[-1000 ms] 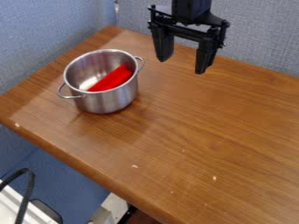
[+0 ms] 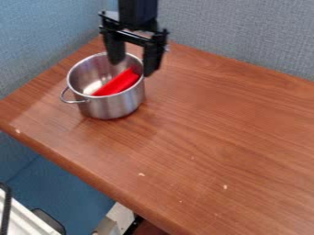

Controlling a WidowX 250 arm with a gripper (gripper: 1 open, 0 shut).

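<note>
A steel pot (image 2: 106,106) with a wire handle sits on the left part of the wooden table. Inside it lies a red elongated object (image 2: 117,83). My black gripper (image 2: 134,59) is over the back rim of the pot, above the red object, its fingers apart with nothing seen held between them. The gripper hides part of the far rim.
The wooden table (image 2: 221,138) is clear to the right and in front of the pot. Grey-blue padded walls (image 2: 245,27) border the back and left. A white bin with a black cable lies below the table at lower left.
My gripper has moved left from the clear area right of the pot to over it, and lower. The pot and red object look unmoved.
</note>
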